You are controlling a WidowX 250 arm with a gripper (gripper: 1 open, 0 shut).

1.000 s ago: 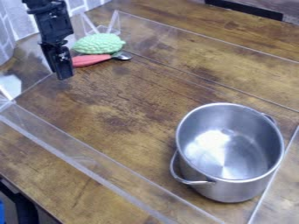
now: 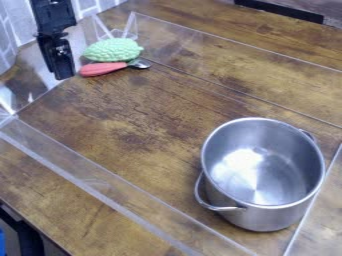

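My black gripper (image 2: pixel 60 62) hangs at the upper left, left of a pale green bumpy toy vegetable (image 2: pixel 114 50). Beside that lies a utensil with a red handle (image 2: pixel 102 69) and a metal end. Whether the gripper is open or shut is too small to tell. A steel pot (image 2: pixel 261 175) stands at the lower right, empty.
Clear plastic edging runs round the wooden table (image 2: pixel 160 120). A tiled wall is at the top left. The middle of the table is clear.
My gripper has moved slightly left and up over the last second. The toy, utensil and pot have not moved.
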